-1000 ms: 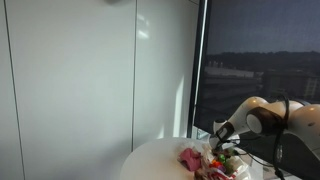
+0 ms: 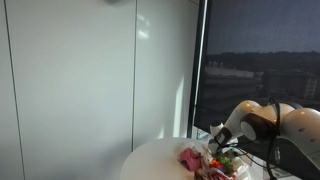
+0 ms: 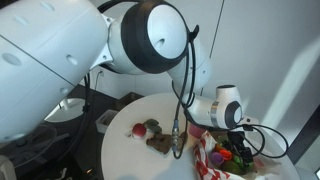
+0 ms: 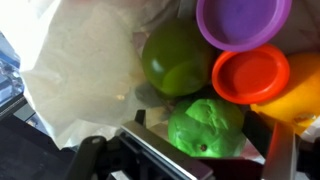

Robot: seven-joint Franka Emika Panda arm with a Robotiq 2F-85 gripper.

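My gripper is open over a green round piece (image 4: 206, 127), one finger on either side of it in the wrist view. Whether the fingers touch it cannot be told. Close by lie a darker green round piece (image 4: 176, 60), a purple round piece (image 4: 243, 18), a red cup-like piece (image 4: 250, 74) and an orange piece (image 4: 294, 88). These colourful pieces sit together in a paper-lined container (image 3: 204, 163). The arm reaches down over them in exterior view 2, partly hiding them.
Crumpled pale paper (image 4: 95, 65) rises beside the pieces. On the round white table (image 3: 118, 152) lie a red item (image 3: 139, 130) and a brown item (image 3: 158, 142). A dark cable (image 3: 183, 105) hangs along the arm. The table's near left part is clear.
In exterior view 1 the arm has shifted slightly left and down over the container. The colourful pieces there are still in view now.
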